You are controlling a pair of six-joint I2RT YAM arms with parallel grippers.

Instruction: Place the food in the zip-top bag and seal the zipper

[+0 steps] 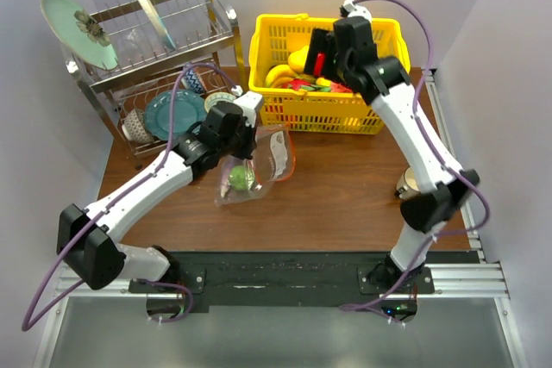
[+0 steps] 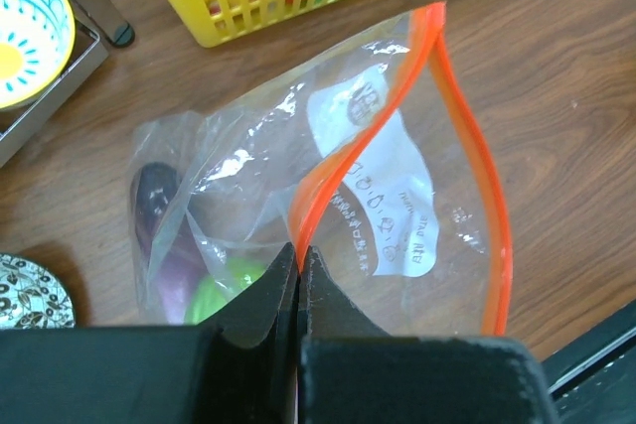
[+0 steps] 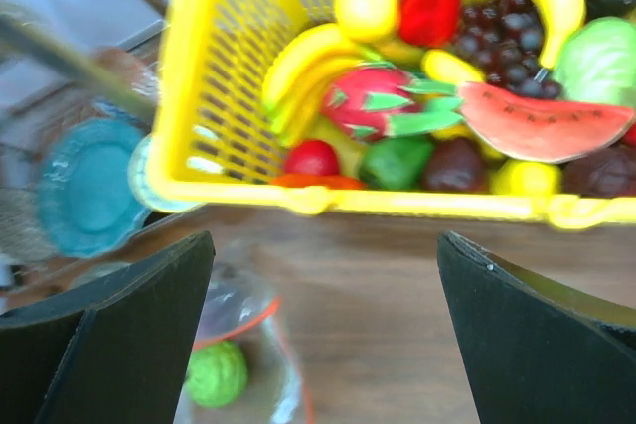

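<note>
The clear zip top bag lies on the table, a green round item inside; the left wrist view also shows a dark purple item in it. My left gripper is shut on the bag's orange-edged rim. My right gripper is high over the yellow basket, open and empty in the right wrist view. The basket holds toy fruit and vegetables, including bananas, a red pepper, a dragon fruit and a watermelon slice.
A metal dish rack with plates, bowls and cups stands at the back left. A mug sits at the right, partly behind my right arm. The wooden table is clear in front of the bag.
</note>
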